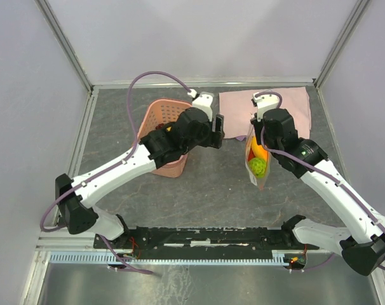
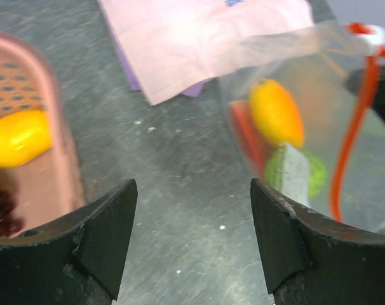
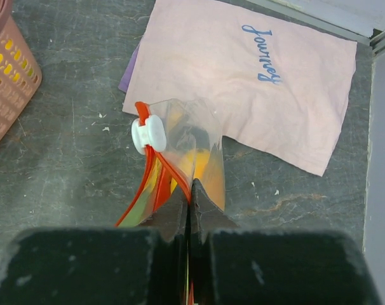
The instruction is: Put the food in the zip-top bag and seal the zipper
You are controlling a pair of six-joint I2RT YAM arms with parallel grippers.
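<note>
The zip bag [image 1: 256, 159] hangs upright from my right gripper, which is shut on its orange-edged top with the white slider [image 3: 148, 133]. Inside are a yellow food piece [image 2: 275, 111], a red one and a green one [image 1: 257, 167]. My left gripper stands open to the left of the bag, nothing between its fingers.
A pink basket [image 1: 164, 171] with yellow and dark-red food stands at the left. A pale cloth [image 3: 237, 70] over a purple one lies at the back right. The grey mat is clear in front.
</note>
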